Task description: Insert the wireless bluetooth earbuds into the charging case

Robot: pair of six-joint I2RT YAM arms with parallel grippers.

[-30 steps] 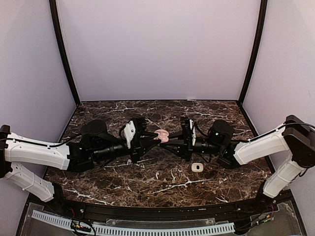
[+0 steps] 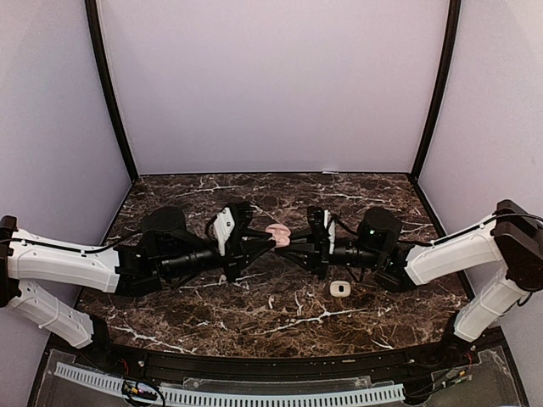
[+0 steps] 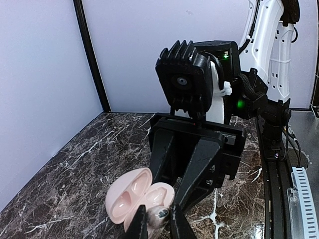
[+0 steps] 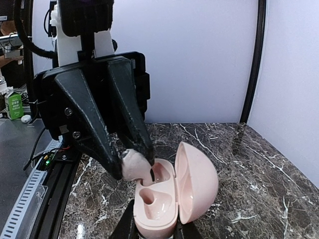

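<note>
The pink charging case [image 4: 154,214], lid [image 4: 198,184] open, is held in mid-air by my right gripper [image 2: 287,246], shut on it from below. My left gripper meets it from the other side, its fingertips around a pale earbud [image 4: 135,164] at the upper end of one slot; whether the fingers grip it or are loosening is hard to tell. The earbud's stem points down into the case. The other slot, nearer in the right wrist view, looks empty.
A small pale box with a dark centre [image 2: 339,288] lies on the marble table [image 2: 212,322] right of centre, with small white pieces scattered nearby. The back of the table is clear. Walls enclose the sides and rear.
Very little differs in the top view: the two grippers and the case hold almost the same pose, with only a slight shift at the right gripper.
</note>
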